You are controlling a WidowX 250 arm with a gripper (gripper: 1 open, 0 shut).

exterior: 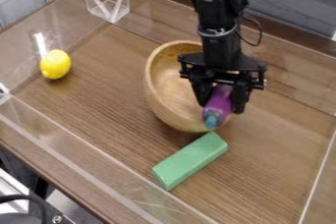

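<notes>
My black gripper (pixel 222 83) reaches down from the top over the right part of a wooden bowl (pixel 171 93), shut on a purple object with a light blue end (pixel 218 105). The blue end points down toward the front, near the bowl's front right rim. How much of the bowl's inside is empty is partly hidden by the gripper.
A green block (pixel 190 161) lies in front of the bowl. A yellow lemon-like object (pixel 55 64) is at the left. A clear wire-like holder (pixel 108 4) stands at the back left. The wooden table (pixel 269 159) is bare at the right.
</notes>
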